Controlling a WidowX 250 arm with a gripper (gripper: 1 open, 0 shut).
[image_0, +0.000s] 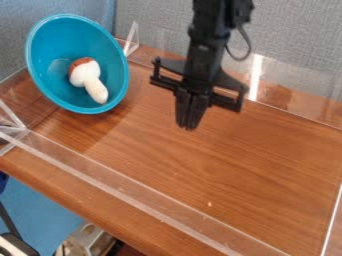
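A blue bowl (60, 92) lies at the upper left of the wooden surface, tilted with its opening toward the camera. Inside it is a white mushroom-shaped object (92, 84) with a red-brown top. My black gripper (190, 118) hangs over the middle back of the surface, to the right of the bowl and apart from it, shut with nothing visible between its fingers.
Clear plastic walls (293, 99) edge the wooden surface (214, 185). The middle and right of the surface are clear. A grey padded wall stands behind.
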